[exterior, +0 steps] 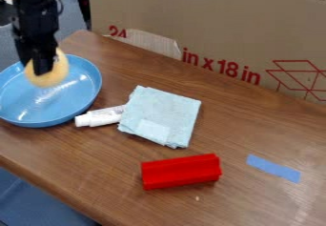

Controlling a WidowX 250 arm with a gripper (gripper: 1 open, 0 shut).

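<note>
A round pale-yellow object (50, 74) hangs from my gripper (42, 60), which is shut on it at the upper left. The object is low over the blue plate (71, 104), overlapping it in this view; whether it touches the plate I cannot tell. The gripper is dark and slightly blurred.
A white tube (98, 117) lies beside a folded light-blue cloth (160, 113). A red block (181, 172) sits at the front, a blue tape strip (273, 169) at the right. A large cardboard wall (216, 30) stands along the back. The table's right half is mostly clear.
</note>
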